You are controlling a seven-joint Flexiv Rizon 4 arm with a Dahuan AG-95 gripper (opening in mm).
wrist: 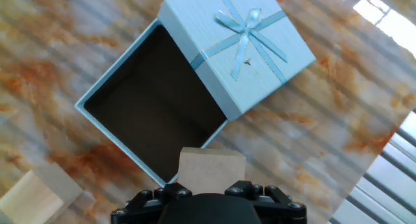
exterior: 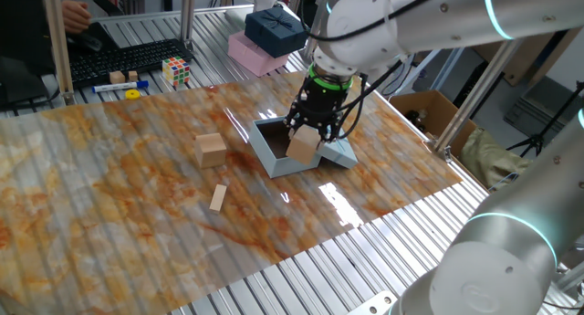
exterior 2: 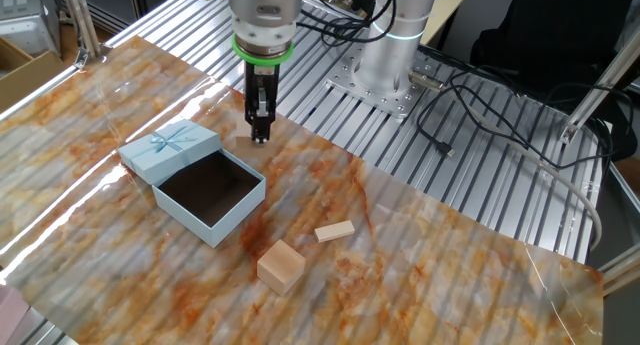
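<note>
A pale wooden block (wrist: 211, 171) sits at the fingertips of my gripper, which looks shut on it. In exterior view 1 this block (exterior: 304, 145) hangs in front of the open light-blue box (exterior: 271, 158), with the gripper (exterior: 315, 123) above. From exterior view 2, the gripper (exterior 2: 261, 140) points down beside the box (exterior 2: 213, 233), on the robot-base side. The box's dark inside looks empty. Its lid (wrist: 244, 45), tied with a ribbon bow, leans over one side of the box.
A wooden cube (exterior 2: 281, 268) and a thin wooden slat (exterior 2: 334, 231) lie apart on the marbled sheet. At the back are a puzzle cube (exterior: 176, 71), a keyboard (exterior: 119, 67) and stacked dark-blue and pink boxes (exterior: 257, 55). Much of the sheet is bare.
</note>
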